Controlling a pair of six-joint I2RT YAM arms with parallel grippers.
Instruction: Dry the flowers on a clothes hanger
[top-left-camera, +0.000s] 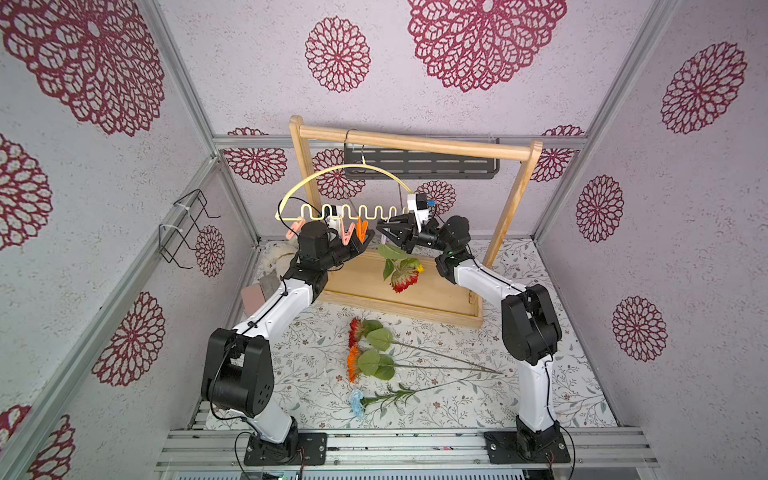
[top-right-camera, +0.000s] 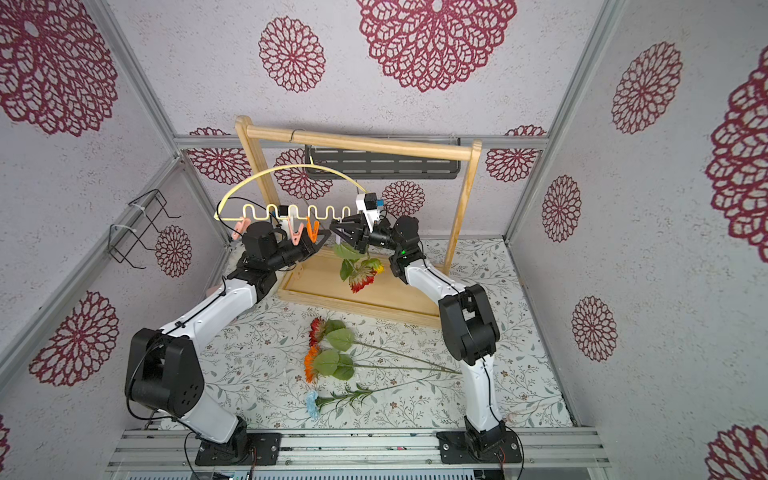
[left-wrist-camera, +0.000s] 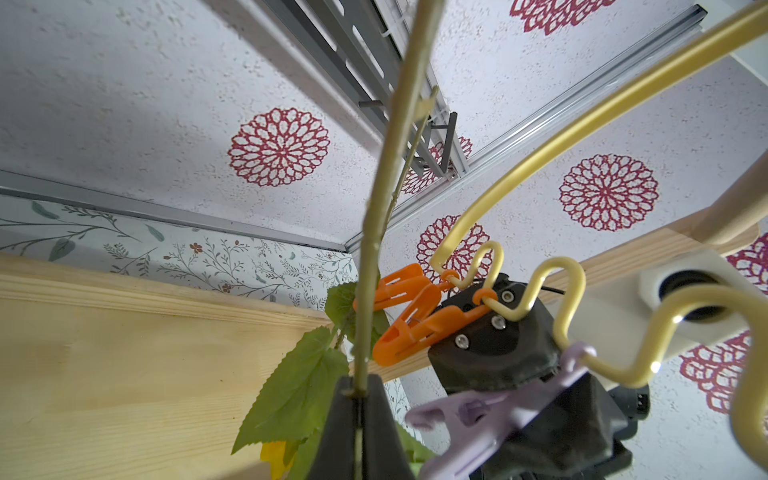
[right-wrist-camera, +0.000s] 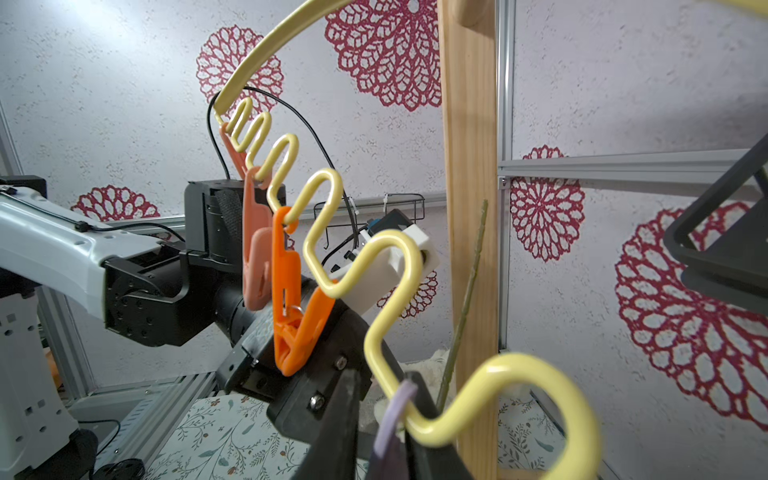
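Note:
A yellow wavy-bottomed hanger (top-left-camera: 306, 181) hangs from the wooden rack (top-left-camera: 416, 144), with pink clips (right-wrist-camera: 257, 240) and orange clips (right-wrist-camera: 288, 296) along its wave. My right gripper is shut on a lilac clip (left-wrist-camera: 488, 420) that hangs from a loop of the wave. Close beside that clip, my left gripper is shut on a thin green stem (left-wrist-camera: 374, 240), which runs upward out of its tips. Below hang green leaves (left-wrist-camera: 296, 384) and a red flower head (top-left-camera: 404, 280), with a bit of yellow flower (top-left-camera: 419, 269) beside it. Whether the stem passes between the lilac clip's jaws cannot be told.
On the patterned table lie a red flower (top-left-camera: 353, 332), an orange flower (top-left-camera: 352, 364) and a light-blue flower (top-left-camera: 357, 402), stems pointing right. The rack's wooden base (top-left-camera: 360, 280) is under both grippers. A dark shelf (top-left-camera: 432, 165) sits behind the rack bar.

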